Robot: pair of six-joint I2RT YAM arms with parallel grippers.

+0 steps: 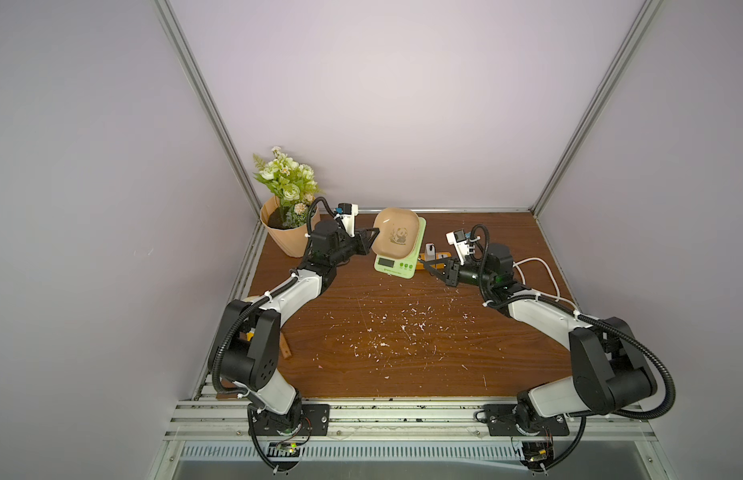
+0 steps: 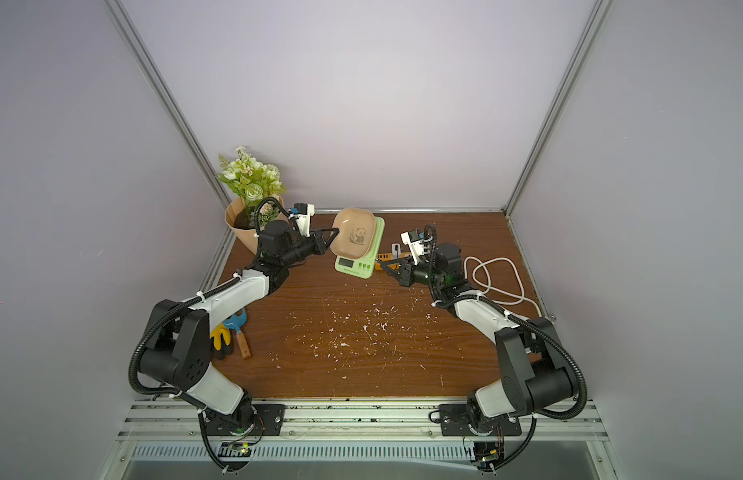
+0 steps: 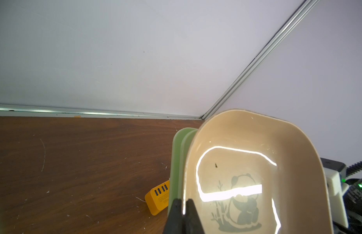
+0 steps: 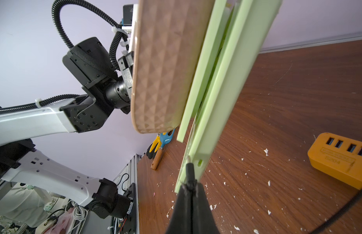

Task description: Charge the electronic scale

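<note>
The light green scale (image 1: 400, 266) is held raised and tilted, its brown panda bowl (image 1: 398, 233) still on it. At the bowl's left side in the top left view, my left gripper is shut on the thin rim. My right gripper is shut by the scale's near lower corner. A slim black tip (image 4: 190, 169), seemingly a charging plug, projects past its fingers. Just right of that tip is a small slot (image 4: 199, 162) in the scale's edge; whether they touch cannot be told. The tip's back part is hidden.
A yellow power strip (image 4: 338, 159) lies behind the right gripper, bearing a white adapter (image 1: 430, 250). A black cable (image 4: 344, 210) crosses the right wrist view. The flowerpot (image 1: 287, 237) stands back left. Paper scraps litter the clear table front.
</note>
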